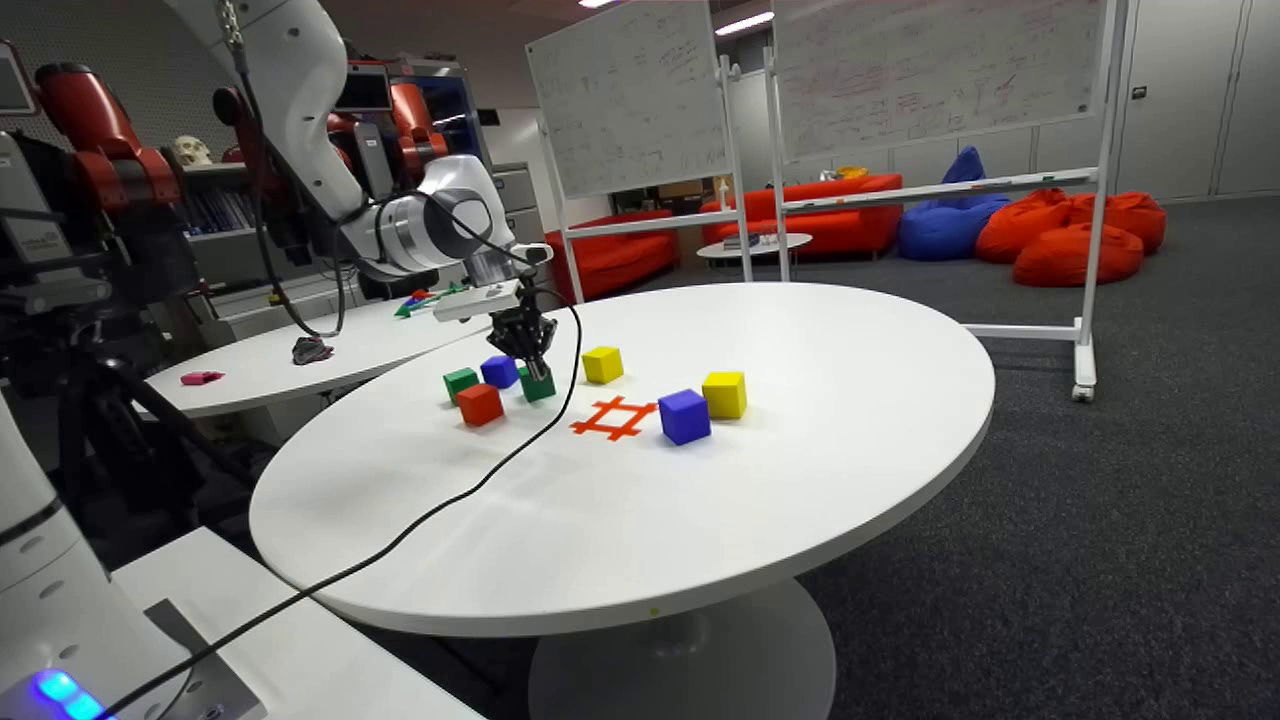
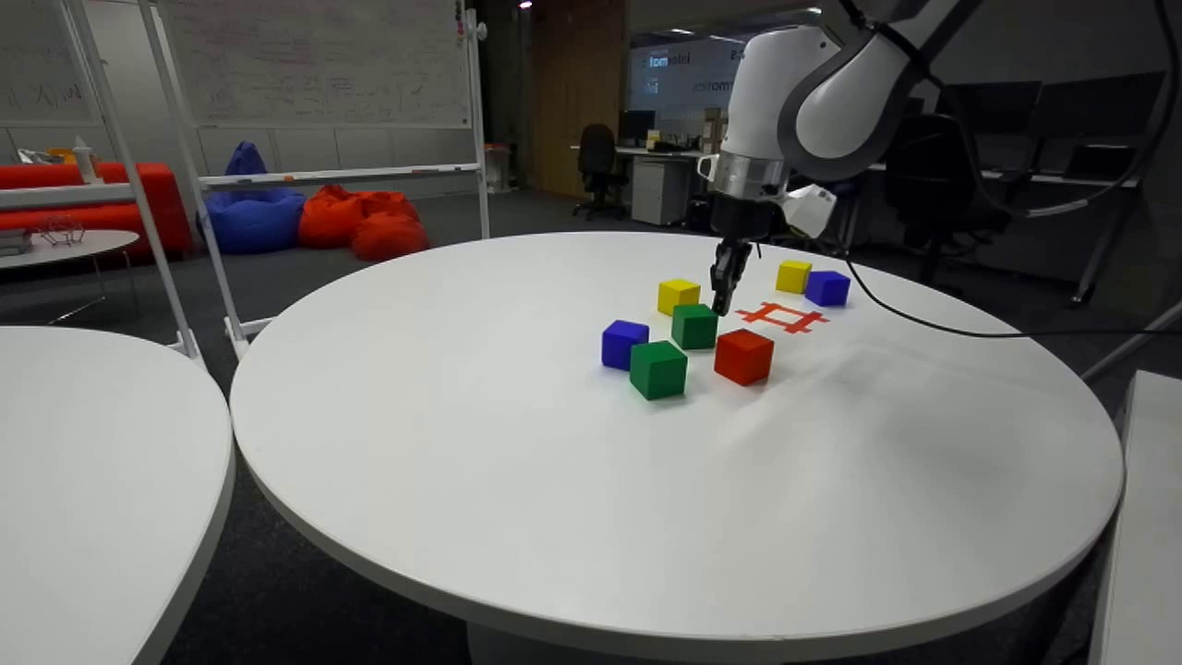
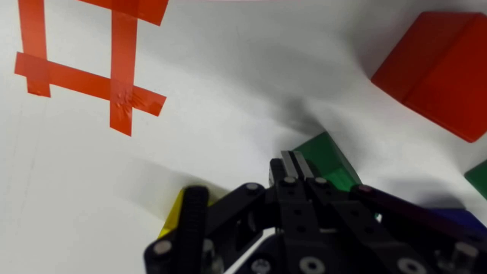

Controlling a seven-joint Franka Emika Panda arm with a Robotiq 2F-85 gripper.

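My gripper is shut, with nothing between its fingertips. Its fingertips are right beside a green cube (image 3: 335, 164), which rests on the table, partly hidden by the fingers in the wrist view. In the second exterior view that green cube (image 2: 694, 327) stands beside the fingers. Close by are a red cube (image 1: 480, 404), a blue cube (image 1: 500, 371), a second green cube (image 1: 459, 383) and a yellow cube (image 1: 602, 365). Red tape (image 1: 615, 418) marks a square on the table, and its inside is empty.
Another blue cube (image 1: 684, 416) and yellow cube (image 1: 725, 395) sit together past the tape. A black cable (image 1: 480, 482) runs from the arm across the view of the round white table (image 1: 816, 480). Much of the tabletop is bare.
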